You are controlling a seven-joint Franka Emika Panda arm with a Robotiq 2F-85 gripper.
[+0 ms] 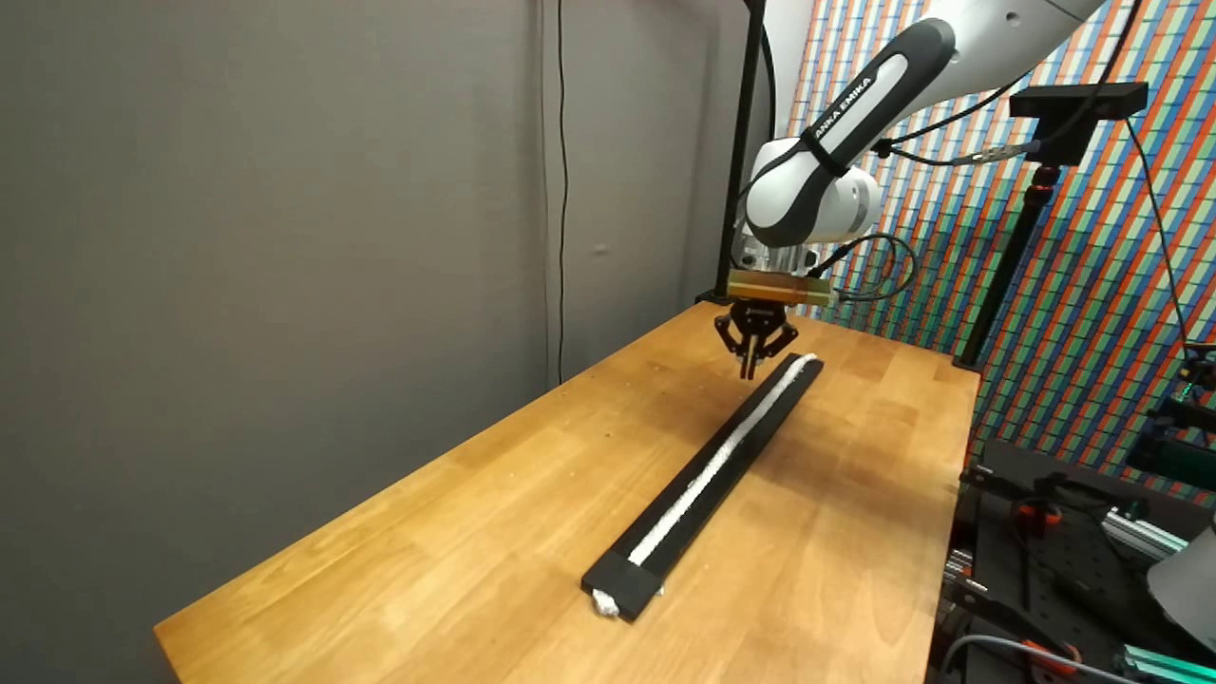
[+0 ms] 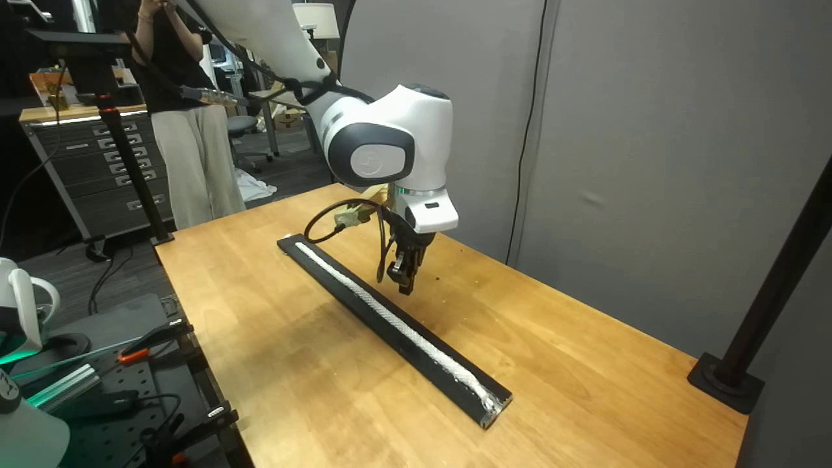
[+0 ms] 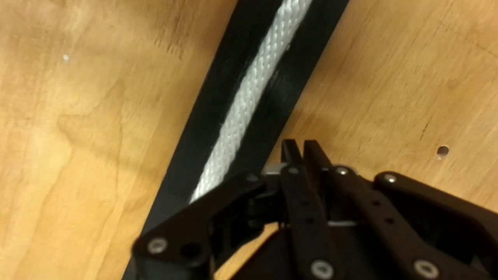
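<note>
A long black strip [image 1: 624, 575] lies flat on the wooden table, with a white braided rope [image 1: 709, 468] running along its middle. In exterior view 2 the rope [image 2: 366, 296] stretches almost the full length of the strip, and its near end looks frayed. My gripper [image 1: 748, 376] hangs above the table beside the strip's far part, pointing down. Its fingertips are a little apart with nothing between them. From the wrist, the gripper appears just right of the strip's edge, apart from the rope [image 3: 247, 95], whose lower stretch is hidden behind the finger linkage.
Bare table [image 1: 456, 547] surrounds the strip on both sides. A grey wall panel [image 1: 342, 228] borders one long side. Black stands [image 2: 125, 156] rise at the table's edges, and a dark cart [image 2: 117, 390] with tools adjoins it. A person [image 2: 187, 117] stands in the background.
</note>
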